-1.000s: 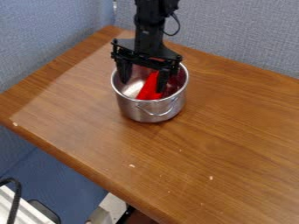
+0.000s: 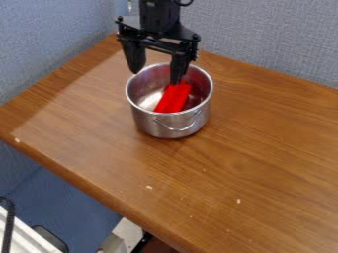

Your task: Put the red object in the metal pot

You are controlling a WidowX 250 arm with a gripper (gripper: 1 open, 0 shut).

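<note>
The metal pot [image 2: 169, 124] stands upright toward the back of the wooden table. Inside it lies the red object [image 2: 173, 97], leaning against the pot's inner wall. Above the pot's back rim is my black gripper [image 2: 157, 65], its two fingers spread wide apart with nothing between them. The right finger [image 2: 179, 67] overlaps the pot's back rim in this view; the left one is near the rim's left side.
Bare wooden table [image 2: 251, 158] extends to the right and in front of the pot. A grey-blue wall [image 2: 271, 35] rises behind the table. Cables and a white item [image 2: 30, 237] are at the lower left, off the table's edge.
My gripper has risen up out of the pot and its fingers have stayed apart. The red object stays in the pot, and the pot has not moved.
</note>
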